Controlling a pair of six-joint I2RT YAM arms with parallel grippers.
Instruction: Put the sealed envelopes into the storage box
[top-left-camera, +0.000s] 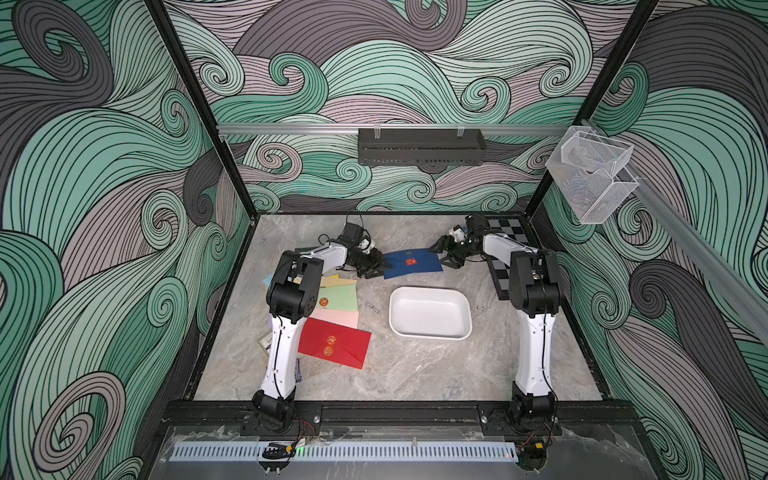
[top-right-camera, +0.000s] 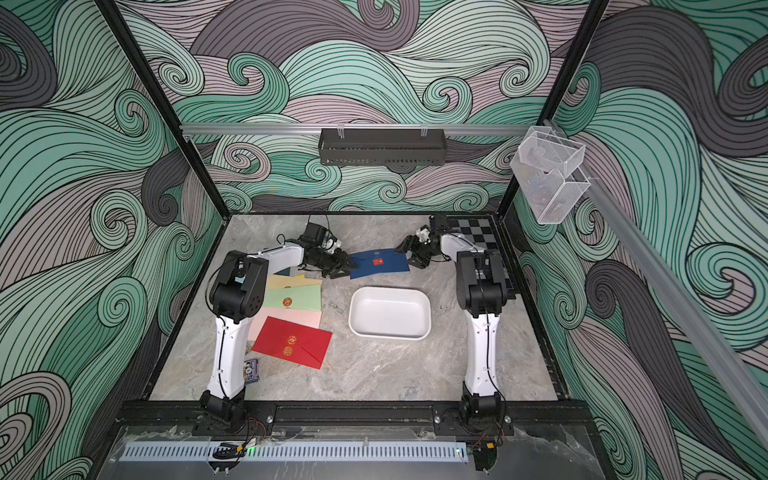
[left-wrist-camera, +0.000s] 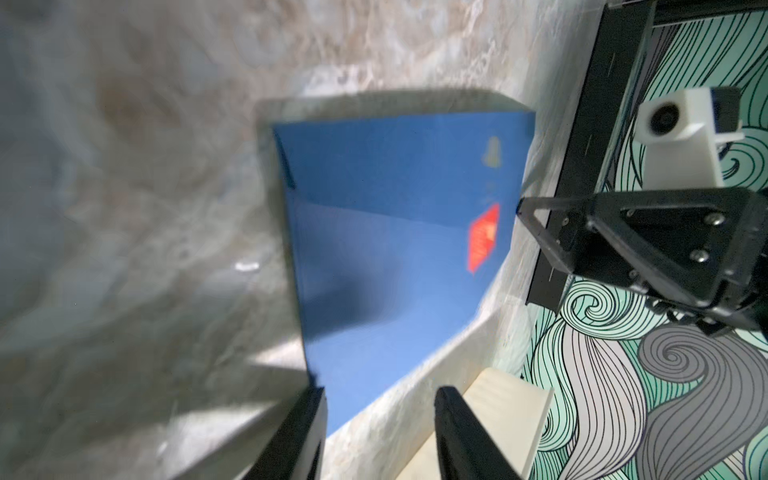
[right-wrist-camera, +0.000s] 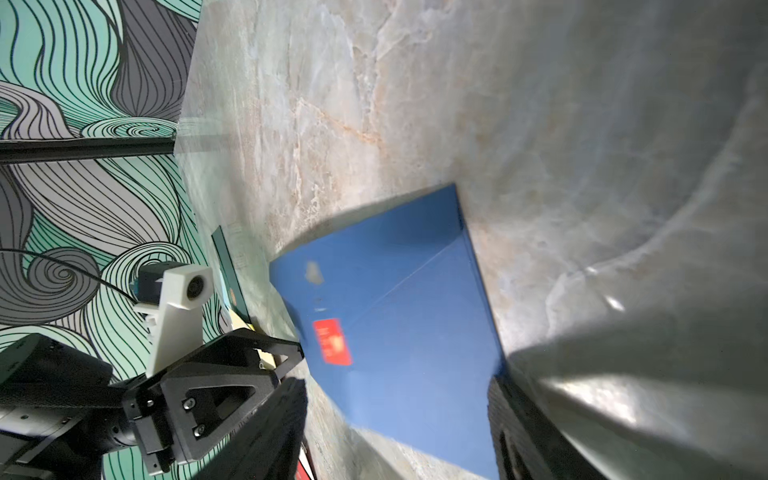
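Observation:
A dark blue envelope (top-left-camera: 413, 269) with a red seal lies on the table between my two grippers. At its left end, my left gripper has its fingers apart, and one fingertip is beside the envelope's edge. My right gripper is at the right end, fingers also apart, with blue paper visible in the gap; contact is unclear. The white storage box (top-left-camera: 430, 313), empty, stands in front of the blue envelope. To the left lie a red envelope (top-left-camera: 334, 342) with two gold seals and a green one (top-left-camera: 344, 295) with a gold seal.
Pink (top-left-camera: 342, 317) and yellow (top-right-camera: 281, 281) envelopes overlap near the green one, partly hidden by the left arm. A checkered board (top-right-camera: 470, 230) sits at the back right. Bare table lies to the right of the box and in front of it.

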